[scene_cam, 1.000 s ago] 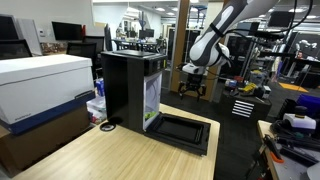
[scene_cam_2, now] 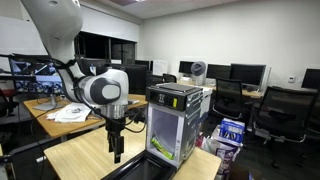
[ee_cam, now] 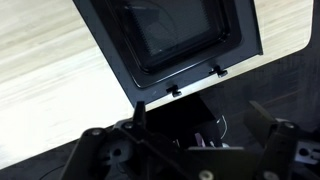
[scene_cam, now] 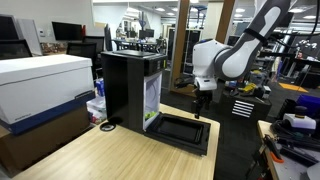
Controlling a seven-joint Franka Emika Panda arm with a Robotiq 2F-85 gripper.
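My gripper [scene_cam: 202,111] points downward, fingers apart and empty, beside the far-right part of the lowered black door. In exterior view 2 the gripper [scene_cam_2: 113,153] shows left of the door. The black cabinet [scene_cam: 124,92] stands upright on the wooden table with its front open. Its door [scene_cam_2: 151,166] lies folded down flat in front of it. From the wrist view, the door's windowed panel [ee_cam: 165,28] lies below and ahead, with two small black fittings along its near edge. A small yellow-green thing [scene_cam_2: 167,153] sits low at the cabinet opening.
A white box is stacked on a brown one left of the cabinet. A small black round item [scene_cam: 107,126] lies on the table [scene_cam: 120,155]. Bare wood extends in front of the cabinet. The table edge runs close to the door, with dark floor beyond.
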